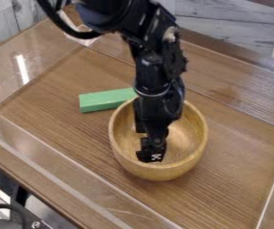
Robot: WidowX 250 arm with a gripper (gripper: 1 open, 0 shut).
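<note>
My dark gripper (153,134) reaches down from the top of the view into a yellow oval bowl (189,159), its fingers low inside it. A small dark object (151,156) with white marks is at the fingertips on the bowl's floor. Whether the fingers grip it I cannot tell.
A green block (104,100) lies on the wooden table (50,125) behind and left of the bowl. The table is clear to the right and left. A dark cable crosses the lower left corner.
</note>
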